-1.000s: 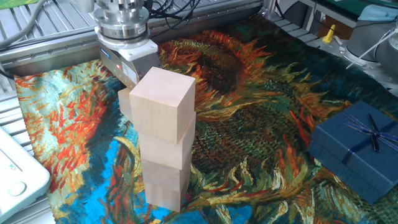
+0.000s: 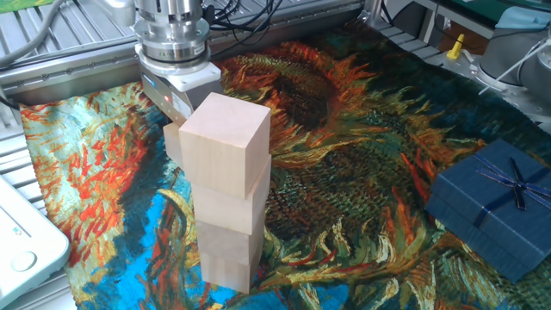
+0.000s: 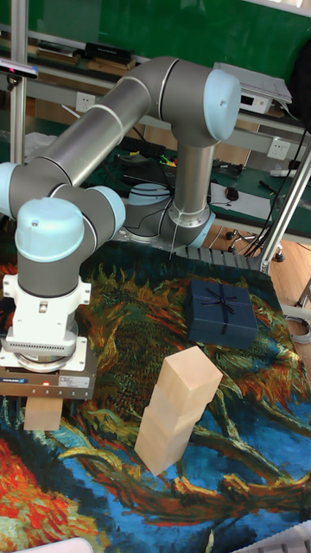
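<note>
Several pale wooden blocks stand in a slightly uneven stack [image 2: 225, 189], which also shows as a leaning-looking tower [image 3: 173, 410] in exterior view 3. Apart from it, at the left of that view, a single wooden block [image 3: 42, 414] sits under my gripper [image 3: 43, 398], whose wide body points down right over the block's top. Exterior view 2 shows only an edge of this single block [image 2: 173, 145] behind the stack. The fingers cannot be made out in either view, so whether they grip the block is unclear.
A dark blue gift box [image 2: 495, 202] with a ribbon bow lies on the right of the colourful patterned cloth [image 2: 344, 172]. A white device [image 2: 26, 237] stands at the left edge. Between stack and box the cloth is clear.
Over the last second my gripper shifted slightly down and to the right in exterior view 2. The blocks and the stack stay where they were.
</note>
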